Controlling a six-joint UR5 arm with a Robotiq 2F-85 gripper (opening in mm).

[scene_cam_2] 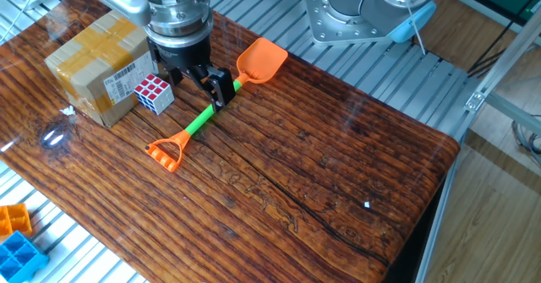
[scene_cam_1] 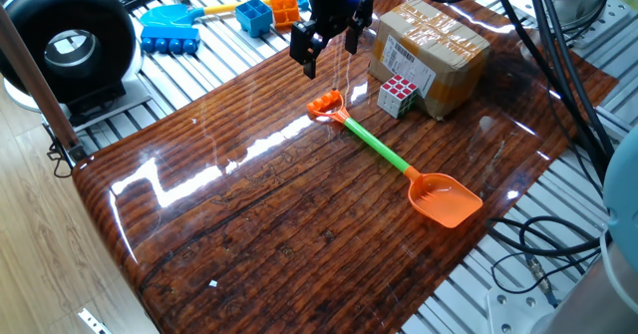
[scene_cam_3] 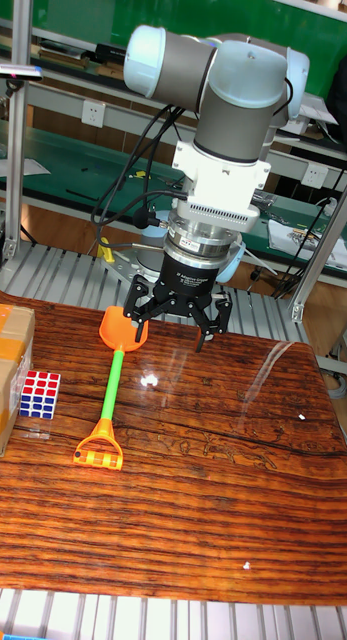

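Observation:
An orange toy shovel with a green shaft point(scene_cam_1: 377, 145) lies flat across the glossy wooden table point(scene_cam_1: 239, 224). Its orange scoop point(scene_cam_2: 262, 61) points toward the robot base, its grip handle point(scene_cam_3: 100, 448) the other way. Above the table hangs my gripper point(scene_cam_3: 170, 333), pointing down, its black fingers spread wide with nothing between them. A Rubik's cube point(scene_cam_1: 397, 96) with red and white faces rests against a taped cardboard box point(scene_cam_1: 431, 60). In the second exterior view the gripper point(scene_cam_2: 188, 82) hides part of the shovel's shaft.
Beyond the table edge lie a blue toy shovel point(scene_cam_1: 171, 16), a blue block point(scene_cam_1: 169, 40) and blue and orange cup-like pieces point(scene_cam_1: 255, 17). Loose black cables point(scene_cam_1: 546, 236) run beside the table by the robot base. Much of the tabletop away from the box is bare.

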